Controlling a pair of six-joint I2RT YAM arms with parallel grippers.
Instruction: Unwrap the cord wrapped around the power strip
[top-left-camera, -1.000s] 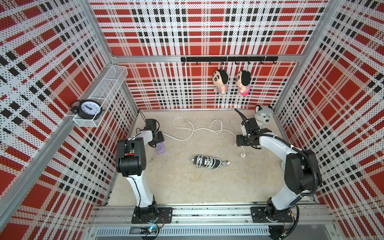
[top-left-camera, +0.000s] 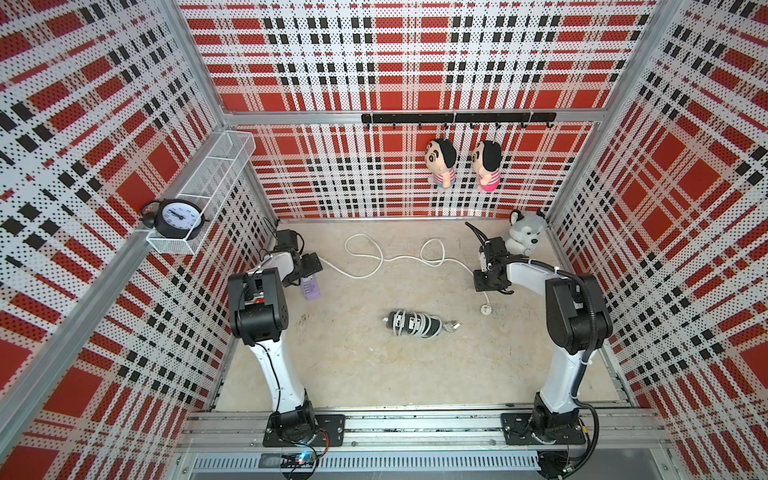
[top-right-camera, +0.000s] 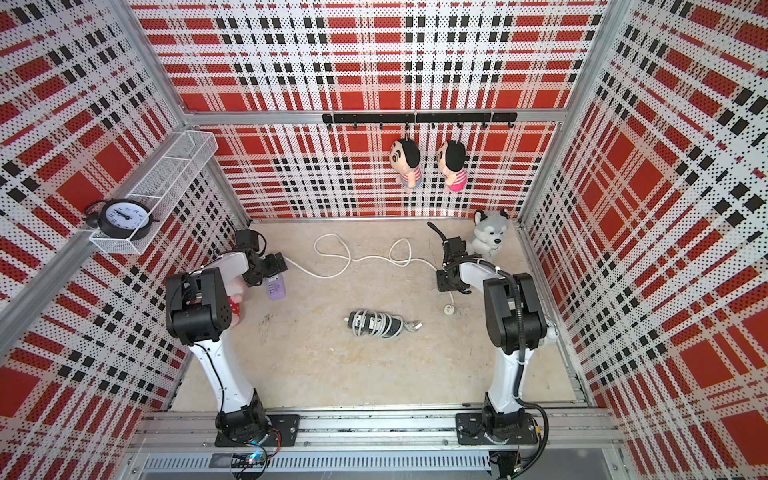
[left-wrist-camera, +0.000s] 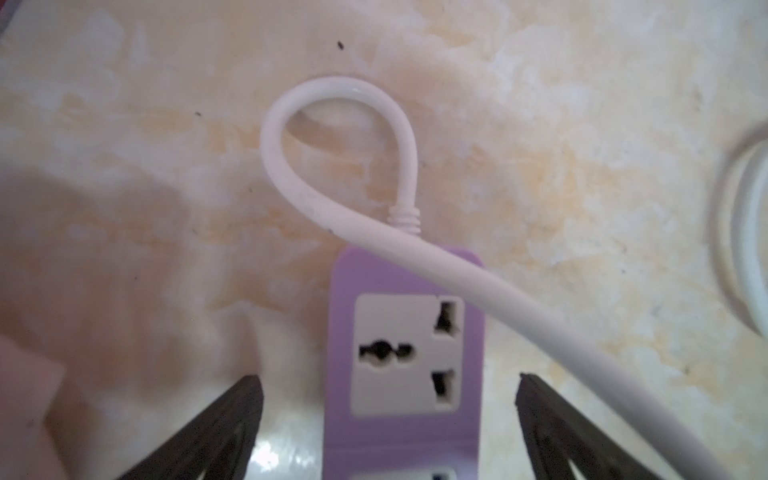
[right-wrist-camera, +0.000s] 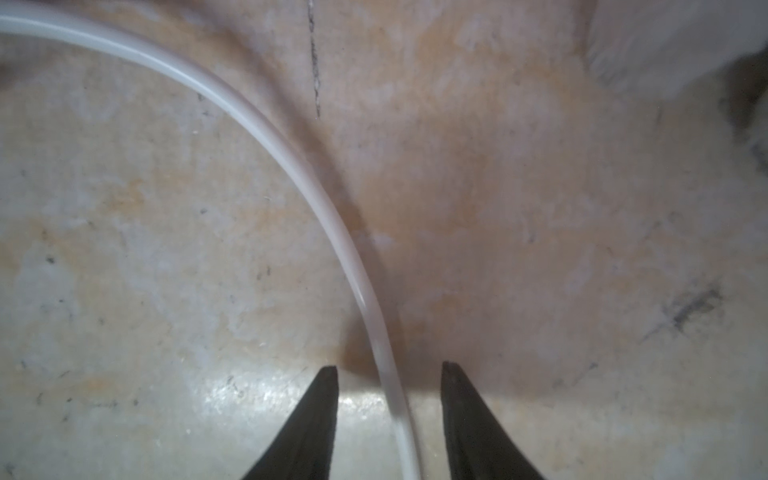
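The purple power strip (left-wrist-camera: 404, 432) lies at the left with its white cord (left-wrist-camera: 424, 264) looping over one end and running across the table (top-left-camera: 376, 364) in loose loops to a plug (top-left-camera: 485, 309). My left gripper hovers open over that strip. My right gripper is open, its fingers either side of the cord (right-wrist-camera: 352, 264). A black-and-white power strip (top-left-camera: 412, 322) lies mid-table, grey cord wound around it.
A husky plush (top-left-camera: 525, 234) sits at the back right. A pink-red toy is partly hidden by the left arm. The front middle is clear.
Over the last second the left arm moved slightly back and left, with the purple strip shifting that way. The right arm swung inward, its gripper moving slightly.
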